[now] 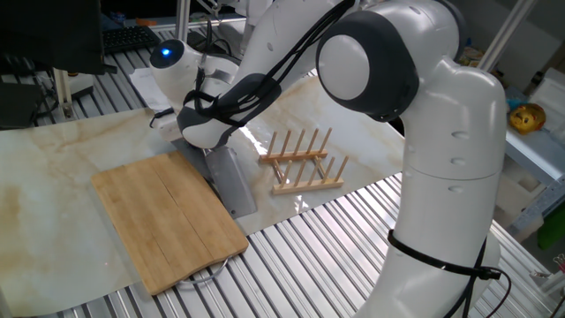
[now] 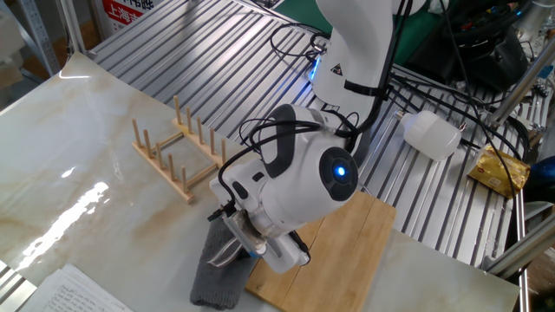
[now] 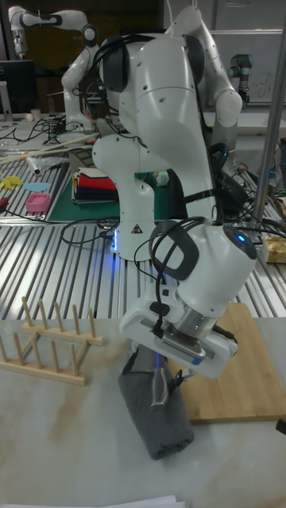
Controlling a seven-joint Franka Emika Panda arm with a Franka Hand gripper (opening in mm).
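Observation:
My gripper points down over a long dark grey, soft-looking object on the table. In exterior view 2 this grey object extends from under the hand, along the wooden board's edge. A curved silver metal piece shows below the hand, near the dark fingers; whether they grip it I cannot tell. From exterior view 1 the arm hides the fingers, and only part of the grey object is visible. The wooden board lies flat beside it. On the other side stands a wooden peg rack.
In exterior view 2, papers lie at the table's near left. A white rounded object and a yellow packet sit on the slatted metal surface. The marbled table beyond the rack is clear.

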